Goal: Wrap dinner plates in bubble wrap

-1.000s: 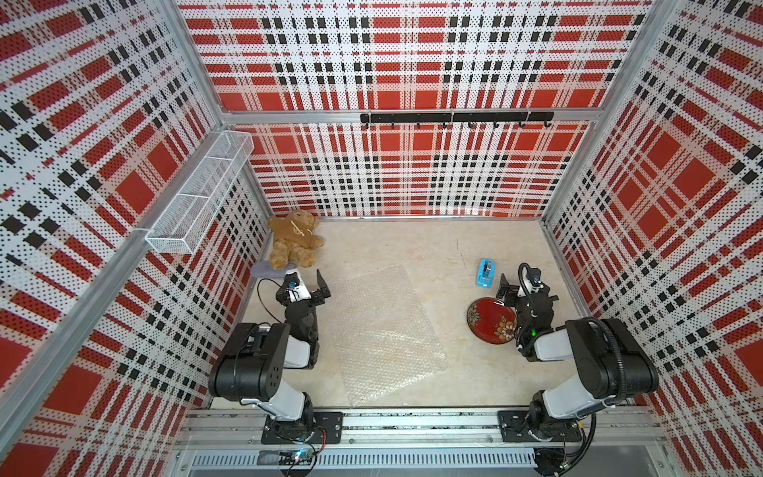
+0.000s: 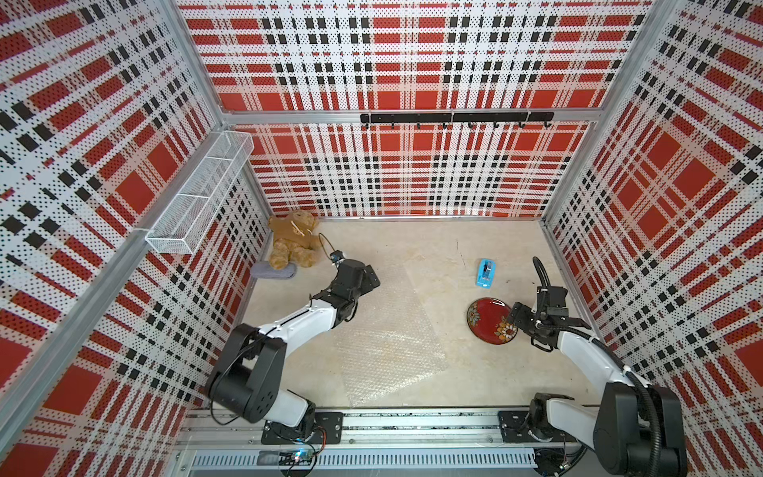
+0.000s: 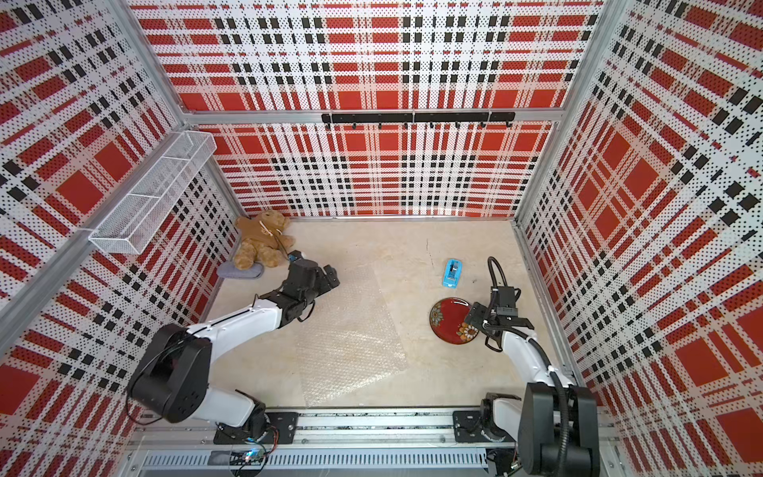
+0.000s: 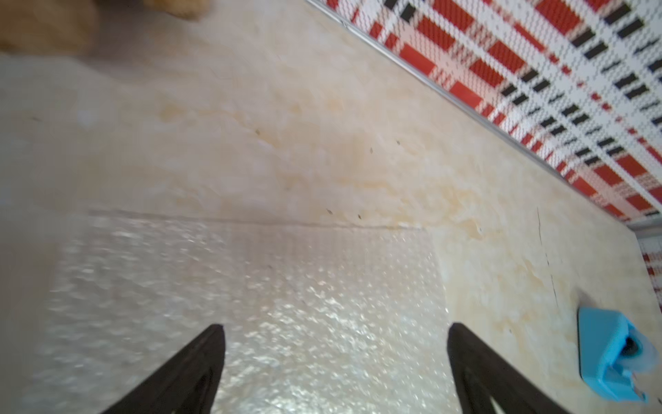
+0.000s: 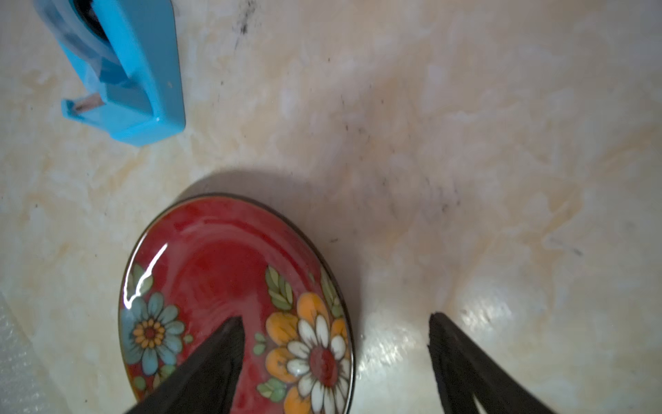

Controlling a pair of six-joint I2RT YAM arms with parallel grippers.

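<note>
A red plate (image 2: 486, 319) with painted flowers lies flat on the table at the right. My right gripper is part open above the plate's right rim, one finger (image 5: 224, 352) over the plate and the other over bare table; nothing is between them. Left of the plate, a clear sheet of bubble wrap (image 2: 389, 349) is spread flat. My left gripper hangs open over the upper part of the sheet, its fingers empty. In the top left view the left arm covers part of the sheet's left side.
A blue tape dispenser (image 2: 485, 272) stands just behind the plate. In the back left corner sit a brown teddy bear (image 2: 292, 238) and a grey pad (image 2: 273, 270). A white wire basket (image 2: 202, 190) hangs on the left wall. Bare table lies between sheet and plate.
My left gripper has swung right and now reaches over the bubble wrap. The right gripper has turned and shifted to the plate's right side. Plate and sheet look unmoved.
</note>
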